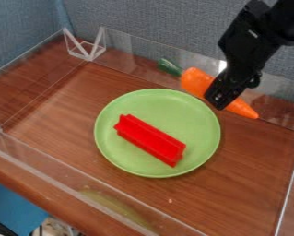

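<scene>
My black gripper (pixel 220 90) reaches down from the top right, shut on an orange toy carrot (pixel 198 83) with a green top, held above the back right of a green plate (pixel 131 161). The carrot slants from upper left to lower right. On the plate lies a red oblong object (pixel 149 138), apart from the gripper.
The wooden table (pixel 57 101) has clear panels along its edges and a clear triangular brace (pixel 85 46) at the back left. A faint yellowish shape (pixel 112 205) shows at the front panel. Bare wood surrounds the plate.
</scene>
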